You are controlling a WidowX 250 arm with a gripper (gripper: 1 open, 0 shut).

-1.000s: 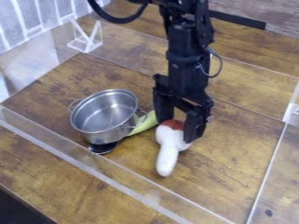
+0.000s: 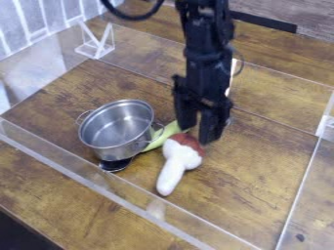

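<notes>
My gripper (image 2: 201, 122) hangs blurred in the upper middle, its fingertips just above a white mushroom-like toy (image 2: 174, 171) with a red-topped head. Whether the fingers are shut, or hold anything, is too blurred to tell. A green leek-like vegetable (image 2: 162, 136) lies between a steel pot (image 2: 117, 121) and the toy, partly hidden. The pot stands to the left, over a small dark object (image 2: 112, 164) at its front.
A white wire-like stand (image 2: 97, 39) is at the back left. A white object (image 2: 235, 70) is partly hidden behind my arm. The wooden table (image 2: 261, 186) is clear at right and front left.
The white toy's head sits a little further left than before.
</notes>
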